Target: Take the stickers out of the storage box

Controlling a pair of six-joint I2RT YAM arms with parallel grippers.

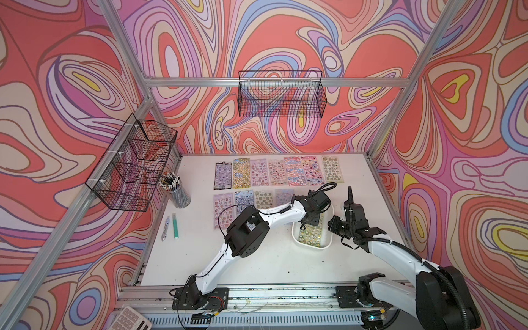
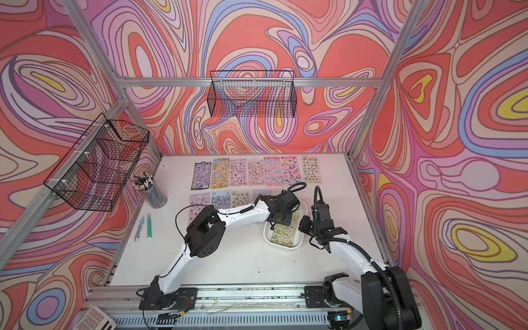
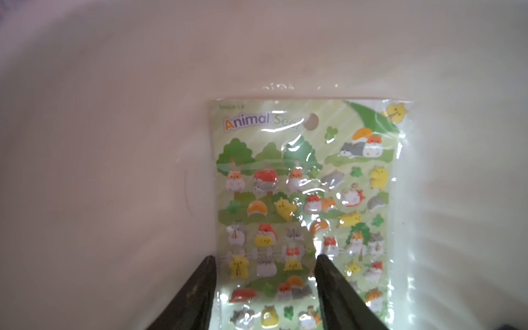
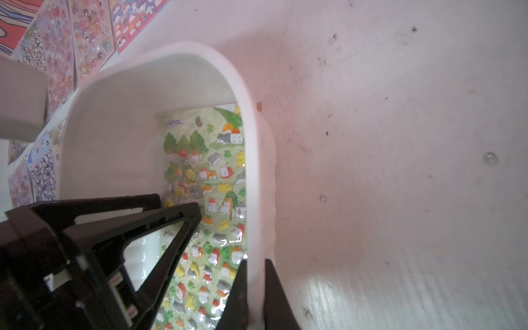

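The white storage box (image 1: 295, 237) stands right of the table's middle, with a green animal sticker sheet (image 3: 302, 165) lying flat in its bottom. My left gripper reaches into the box, its fingers parted over the sheet with nothing seen held between them. In the right wrist view, the left arm's dark fingers (image 4: 187, 220) hang above the sheet's left side. My right gripper is shut on the box's right rim (image 4: 254, 181), one finger on each side of the wall. How many sheets lie beneath the green one cannot be told.
Two rows of sticker sheets, including a purple one (image 1: 222, 176) and an orange one (image 1: 241, 173), lie behind the box. A pen holder (image 1: 179, 197) and a green pen (image 1: 175, 226) stand and lie at the left. The front of the table is clear.
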